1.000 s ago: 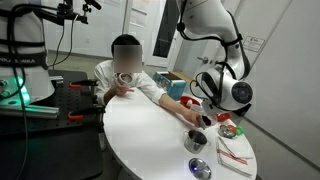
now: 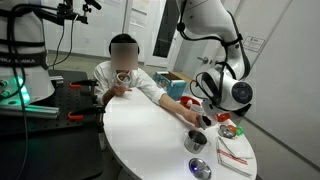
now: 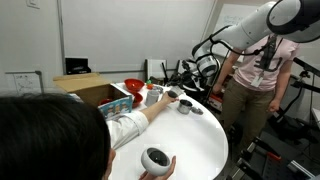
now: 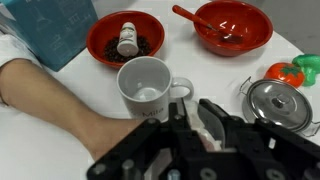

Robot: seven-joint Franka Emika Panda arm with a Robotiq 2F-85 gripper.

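In the wrist view my gripper is at the bottom, its dark fingers close together around a small pale object [image 4: 208,138]. Most of that object is hidden, so I cannot tell what it is. A person's forearm [image 4: 70,118] comes in from the left, with the hand right beside my fingers. Just behind stands a white mug [image 4: 147,85], its handle toward my gripper. In exterior view 1 the person's hand [image 2: 190,116] meets my gripper above the table, near a metal pot [image 2: 195,143].
A red bowl with dark contents and a white bottle [image 4: 128,40] lies beyond the mug. Another red bowl [image 4: 228,45] holds a red spoon. A lidded steel pot [image 4: 277,104] and a tomato [image 4: 285,74] are at the right. The table's front [image 2: 150,140] left is clear.
In exterior view 1 the seated person's other hand, with the white cup, has shifted slightly. My arm and the reaching hand look still.
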